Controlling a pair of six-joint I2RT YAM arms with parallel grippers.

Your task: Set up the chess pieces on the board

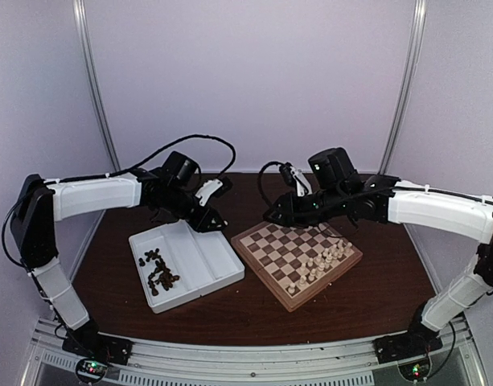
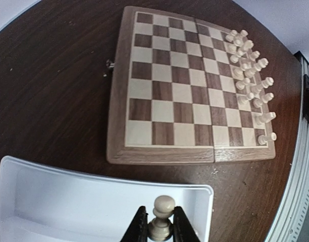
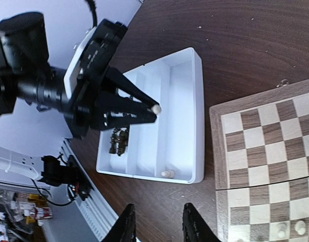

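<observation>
My left gripper is shut on a white chess piece, raised over the white tray. The chessboard lies right of the tray, with white pieces standing along one side. Dark pieces lie in the tray's left compartment; another white piece lies in its right compartment. My right gripper hangs above the board's left side, open with nothing visible between its fingers.
Bare dark table lies behind the tray and board and in a strip along the front. Pale walls enclose the back and sides.
</observation>
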